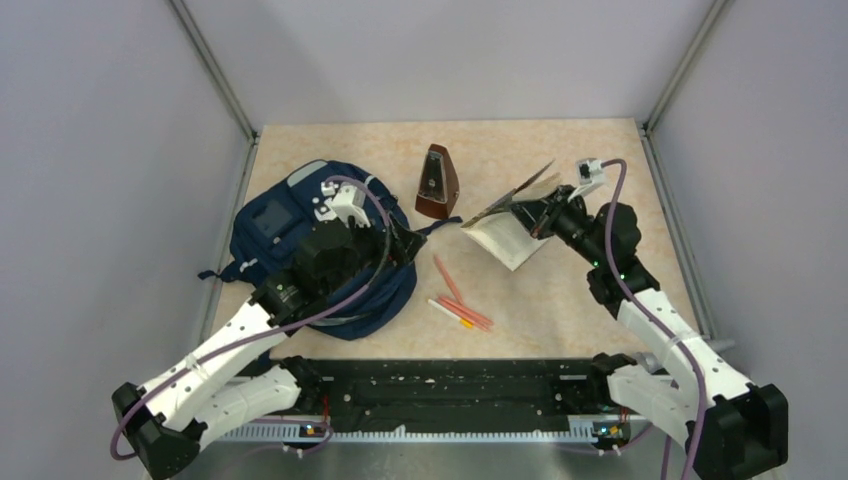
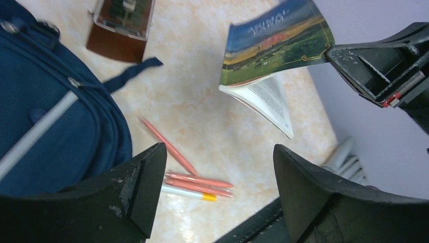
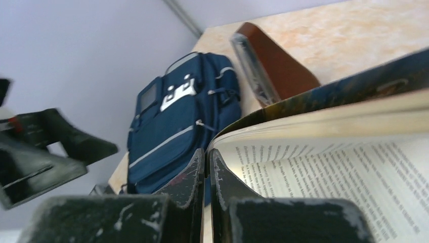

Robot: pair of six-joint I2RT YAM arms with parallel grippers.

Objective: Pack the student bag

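Observation:
My right gripper (image 1: 532, 222) is shut on the edge of a thin book (image 2: 273, 43) with a landscape cover, which hangs lifted and partly open, white pages (image 3: 324, 177) showing. My left gripper is part open above the table's middle, nothing between its fingers. The navy backpack (image 1: 280, 210) lies at the left, partly under my left arm. Several pink pencils (image 1: 448, 280) and a white-and-yellow marker (image 1: 440, 310) lie in the middle front.
A brown metronome (image 1: 437, 180) stands at the back middle. The table (image 1: 560, 150) is bare at the back right and along the right front.

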